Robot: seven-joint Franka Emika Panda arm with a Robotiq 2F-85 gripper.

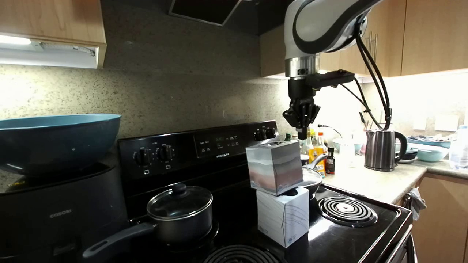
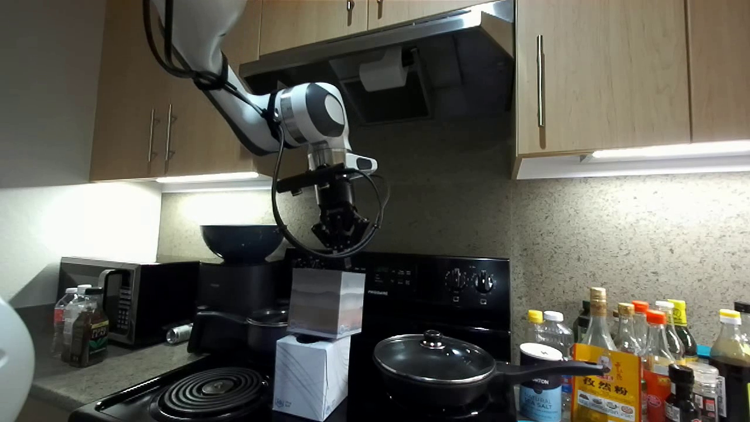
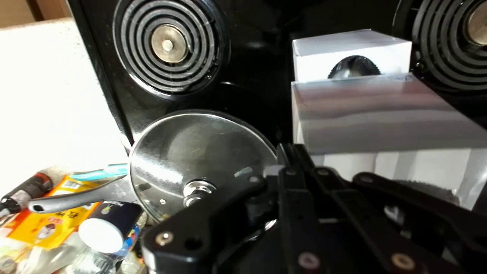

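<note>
Two tissue boxes are stacked on the stovetop. The upper one, grey and pinkish with wavy bands (image 1: 275, 170), sits off-centre, set back and slightly skewed on the white box (image 1: 283, 214). Part of the white box's dark top opening shows beside it. Above the upper box hangs my gripper (image 1: 301, 135), shut and apart from it, with nothing visible between its fingers. The wrist view has the fingertips (image 3: 299, 153) together near the upper box's edge, overlapping its outline, while the gripper's linkages hide part of that box's top.
A lidded frying pan (image 2: 434, 358) stands beside the boxes, its handle toward several bottles. A lidded saucepan (image 1: 180, 214) is on the other side. The front coil burner (image 1: 347, 209) is bare. A kettle (image 1: 380, 150) stands on the counter.
</note>
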